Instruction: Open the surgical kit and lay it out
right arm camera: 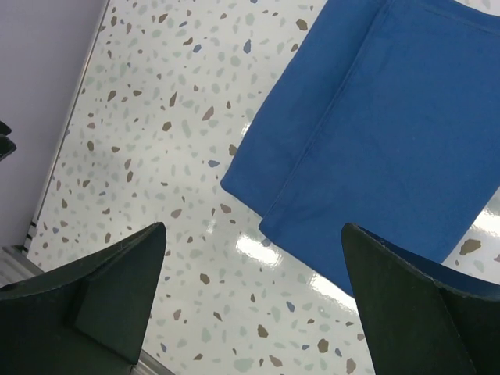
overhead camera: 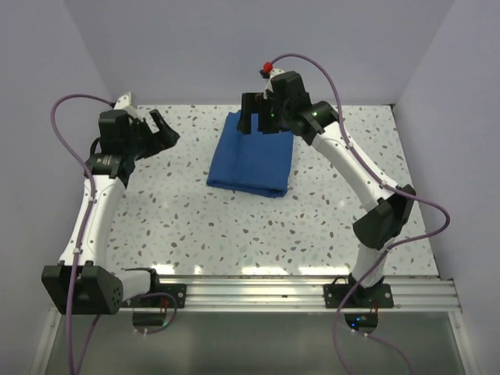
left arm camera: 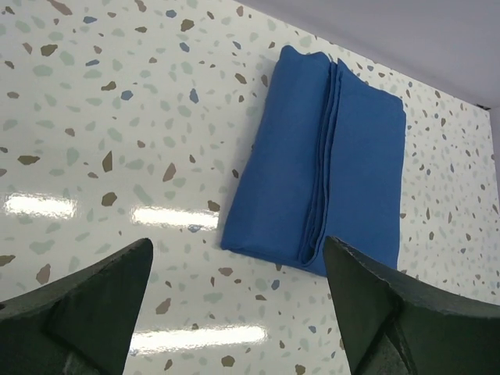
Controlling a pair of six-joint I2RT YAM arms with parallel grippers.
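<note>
The surgical kit, a folded blue cloth bundle (overhead camera: 254, 164), lies flat at the back middle of the table. One lengthwise fold edge runs along it, and layered folds (left arm camera: 322, 168) show in the left wrist view; any contents are hidden. To the left of the bundle, apart from it, my left gripper (overhead camera: 160, 135) stands open and empty. Over the bundle's far part in the top view is my right gripper (overhead camera: 256, 125), also open, with nothing between its fingers. In the right wrist view the cloth (right arm camera: 391, 133) fills the upper right, partly behind one finger (right arm camera: 414, 297).
The speckled white tabletop (overhead camera: 195, 234) is bare around the bundle, with wide room in front and on both sides. Grey walls (overhead camera: 445, 117) bound the sides and back. A metal rail (overhead camera: 250, 289) runs along the front edge.
</note>
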